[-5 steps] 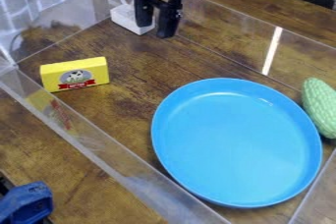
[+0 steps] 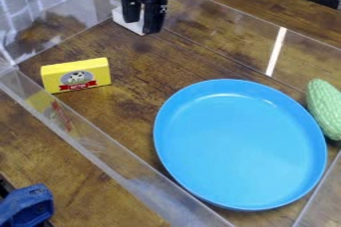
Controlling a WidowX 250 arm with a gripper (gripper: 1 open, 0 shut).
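The black gripper [image 2: 144, 12] hangs at the top centre of the camera view, low over a white object [image 2: 128, 20] near the back wall of the clear bin; its fingers point downward and appear apart, with nothing visible held. A yellow butter box [image 2: 76, 75] with a cow label lies at the left. A large blue plate [image 2: 240, 143] fills the lower right. A green cabbage-like item [image 2: 324, 107] sits at the right edge, partly out of view.
Clear plastic walls [image 2: 114, 156] border the wooden surface. The middle between box, plate and gripper is bare wood. A blue object [image 2: 24, 207] lies outside at the bottom left.
The gripper has shifted slightly left and up, toward the back, over the white object. The box, plate and green item have not moved.
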